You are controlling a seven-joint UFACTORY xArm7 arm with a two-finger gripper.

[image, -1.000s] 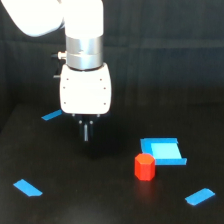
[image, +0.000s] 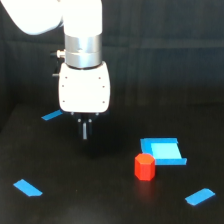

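Note:
The white arm comes down from the upper left, its gripper (image: 85, 131) hanging over the dark table at centre-left, its small fingers dark and hard to make out. A red hexagonal block (image: 144, 167) sits on the table to the right of and below the gripper, just in front of a light blue square (image: 166, 151) bordered by darker blue tape.
Blue tape strips lie at the front left (image: 28, 188), front right (image: 199, 196) and back left (image: 52, 115). The dark table (image: 100, 195) is otherwise clear, with a dark backdrop behind.

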